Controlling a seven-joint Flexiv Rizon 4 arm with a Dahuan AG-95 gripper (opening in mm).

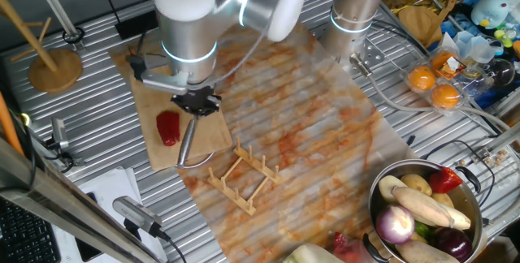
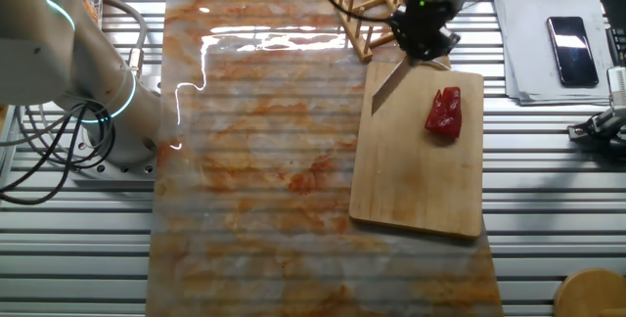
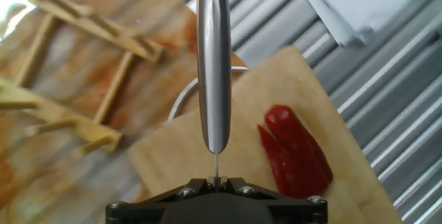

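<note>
A knife hangs in my gripper (image 1: pixel 196 101), which is shut on it by a thin metal part near the handle. The grey metal knife handle (image 3: pixel 215 65) points away from the gripper in the wrist view. Its flat blade (image 2: pixel 389 87) shows over the board's corner in exterior view 2. On the wooden cutting board (image 2: pixel 416 180) lies a piece of red pepper (image 2: pixel 445 113), split at one end. The pepper (image 3: pixel 297 151) is to the right of the knife and apart from the gripper. Whether the blade touches the board cannot be told.
A wooden peg rack (image 1: pixel 244 180) stands close to the board. A metal pot (image 1: pixel 375 206) of vegetables is at the lower right. A phone (image 2: pixel 572 51) lies on papers beyond the board. The marbled sheet's (image 2: pixel 254 190) middle is clear.
</note>
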